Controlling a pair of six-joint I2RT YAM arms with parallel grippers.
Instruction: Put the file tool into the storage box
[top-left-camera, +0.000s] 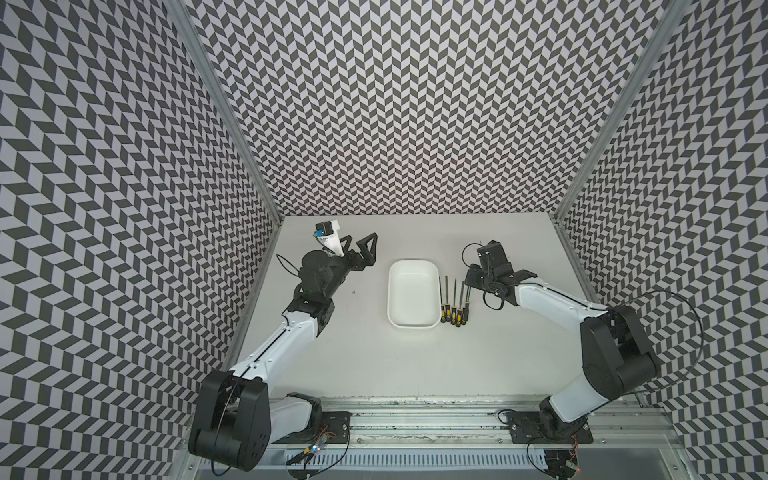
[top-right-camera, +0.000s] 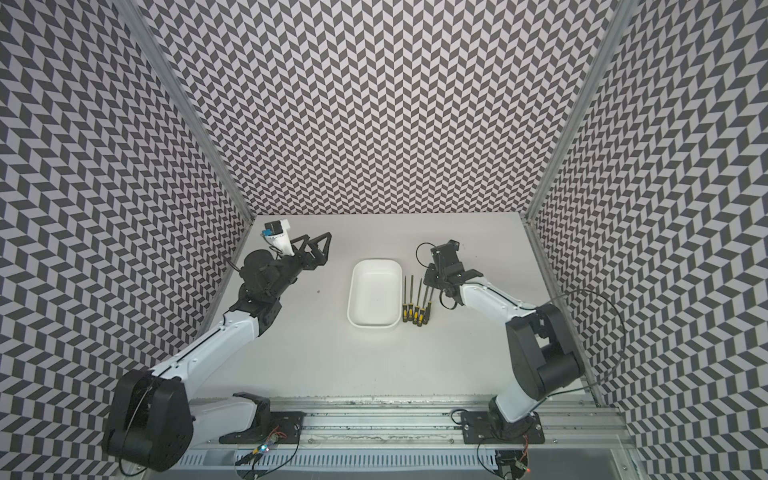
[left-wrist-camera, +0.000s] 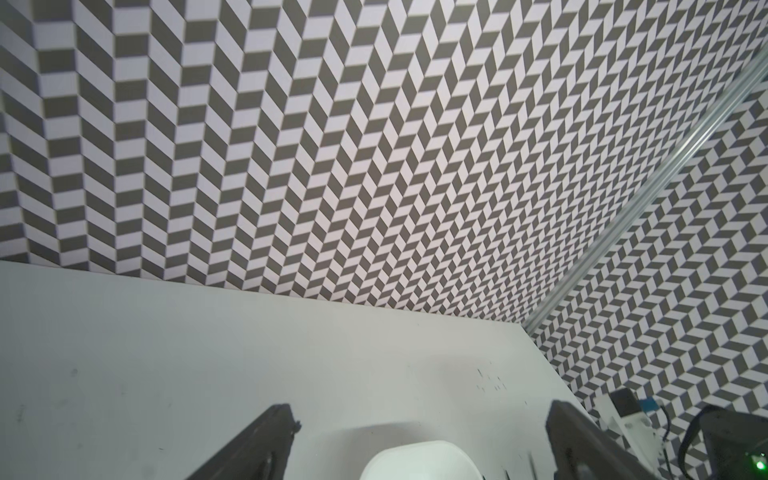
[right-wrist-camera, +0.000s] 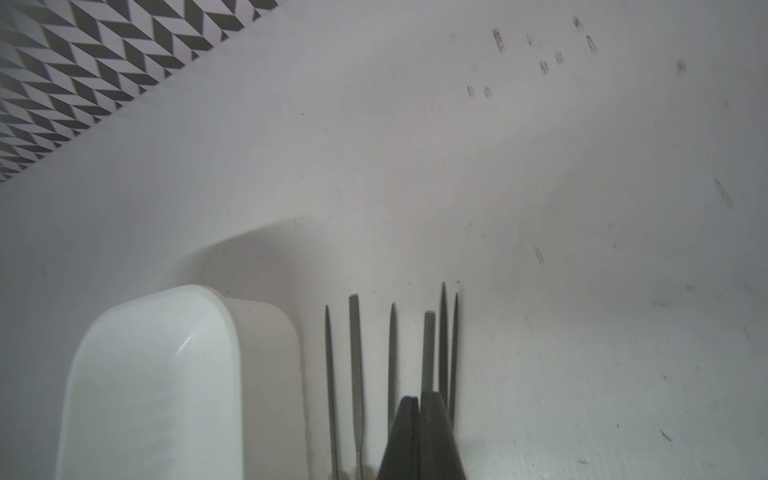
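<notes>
Several file tools (top-left-camera: 456, 316) with black-and-yellow handles lie side by side just right of the empty white storage box (top-left-camera: 413, 292); their thin blades (right-wrist-camera: 355, 360) show in the right wrist view. My right gripper is shut over the rightmost files, at their blade ends; whether anything thin is between its fingers cannot be made out. My left gripper (top-left-camera: 360, 248) stands open above the table left of the box, nothing between its fingers.
The grey table (top-left-camera: 400, 360) is clear in front of and behind the box. Patterned walls surround it at the back and both sides; a metal rail runs along the front edge.
</notes>
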